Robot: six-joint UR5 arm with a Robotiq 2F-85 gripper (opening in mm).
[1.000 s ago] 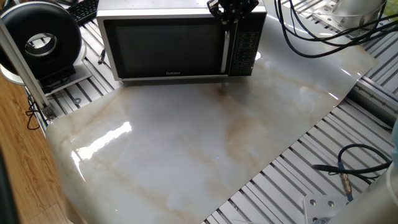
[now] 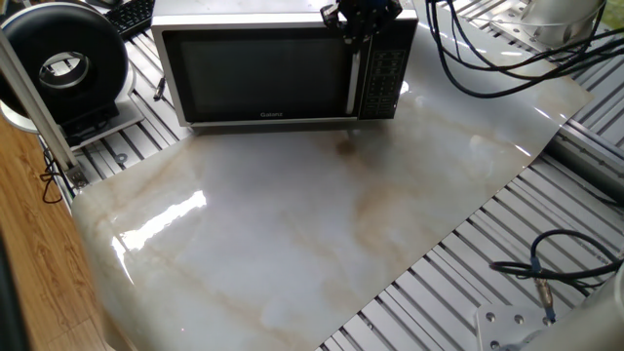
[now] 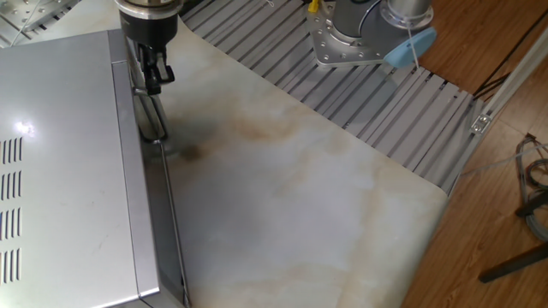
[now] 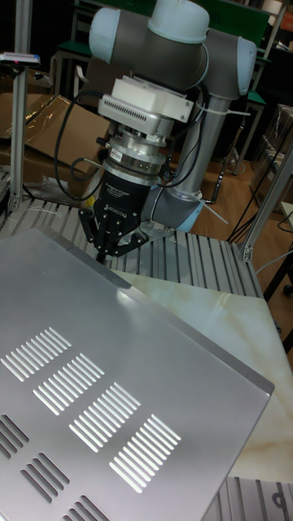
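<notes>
A silver microwave (image 2: 283, 73) with a dark glass front stands on the marbled sheet, its door closed. Its upright handle (image 2: 353, 86) runs beside the keypad at the right; the side view shows the handle (image 3: 159, 120) standing out from the front. My black gripper (image 2: 359, 41) points downward at the handle's upper end. From the side, the gripper (image 3: 156, 89) is just above and close to the handle; contact cannot be made out. In the third view, the microwave's top edge partly hides the fingers (image 4: 102, 242). How wide the fingers stand is unclear.
The marbled sheet (image 2: 263, 224) before the microwave is bare. Black cables (image 2: 468, 83) hang at the right back. A round black device (image 2: 63, 68) stands left of the microwave. Slatted metal table (image 2: 468, 263) borders the sheet.
My gripper has shifted very slightly left in the first exterior view, staying at the handle's upper end. The hanging cables have moved a little. The microwave and its closed door look unchanged.
</notes>
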